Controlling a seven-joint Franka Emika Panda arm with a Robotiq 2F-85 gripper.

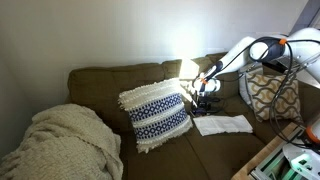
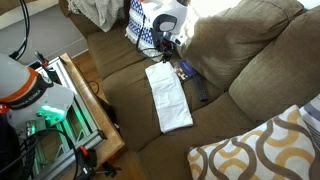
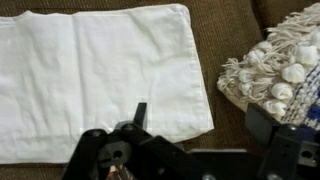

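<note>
A white cloth (image 1: 222, 125) lies flat on the brown couch seat, and in the second exterior view the same cloth (image 2: 168, 97) stretches lengthwise along the cushion. Large in the wrist view, the cloth (image 3: 110, 70) fills the left and middle. My gripper is open over the cloth's edge, its fingers (image 3: 140, 116) wide apart with nothing held between them. From outside, the gripper (image 1: 198, 108) appears low at the cloth's back left end; whether it touches anything is unclear.
A blue-and-white patterned pillow (image 1: 155, 115) with tassels (image 3: 270, 85) stands close beside the gripper. Dark items, one like a remote (image 2: 194, 84), lie between cloth and backrest. A patterned cushion (image 2: 262, 155) and a cream blanket (image 1: 62, 148) occupy other parts of the couch.
</note>
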